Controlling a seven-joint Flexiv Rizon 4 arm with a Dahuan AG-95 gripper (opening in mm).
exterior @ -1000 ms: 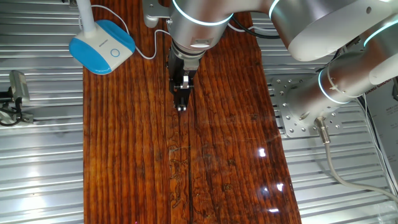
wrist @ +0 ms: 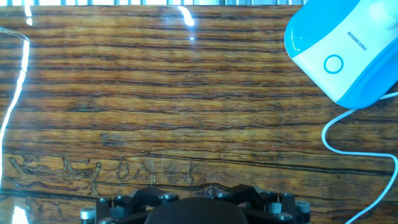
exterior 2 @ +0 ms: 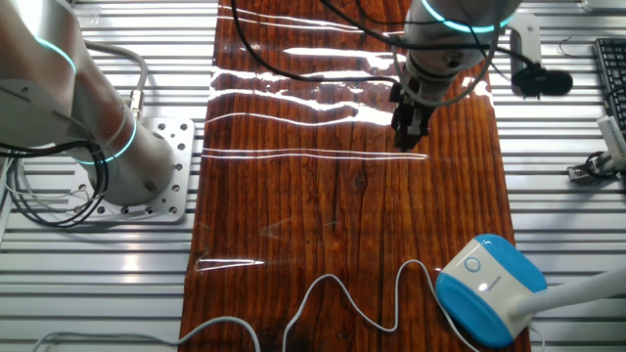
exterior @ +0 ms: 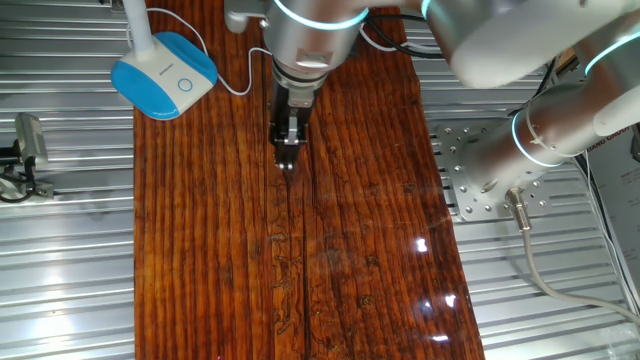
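Note:
My gripper (exterior: 287, 165) hangs over the brown wooden board, towards its far half in exterior view 1. In exterior view 2 the black gripper (exterior 2: 405, 147) shows edge-on near the top of the board. Only the dark upper parts of the gripper show along the bottom edge of the wrist view; the fingertips are hidden there, so how the fingers stand cannot be told. No object is seen at the gripper in any view. A blue and white lamp base (wrist: 339, 59) rests on the board at the upper right of the wrist view, apart from the gripper.
A thin white cable (exterior 2: 337, 284) runs from the lamp's side across the board. Ribbed metal tabletop (exterior: 60, 270) flanks the board, with a small grey device (exterior: 30, 140) at the left. Most of the board is bare, with shiny glare patches.
Over the last second my gripper has shifted slightly towards the far end in exterior view 1. The lamp and cable have stayed put.

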